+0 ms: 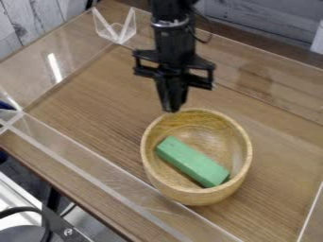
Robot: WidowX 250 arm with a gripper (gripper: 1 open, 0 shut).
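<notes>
The black gripper [172, 102] hangs over the wooden table, just above and behind a round beige bowl [233, 132]. Its narrow tip is blurred; it looks shut, with nothing visible between its fingers. A green block [192, 161] lies inside the bowl, toward its front.
The wooden table [76, 113] is clear to the left and right of the bowl. A small clear plastic object [115, 25] sits at the back left. Clear strips run along the left and front edge, with black cables at the bottom left.
</notes>
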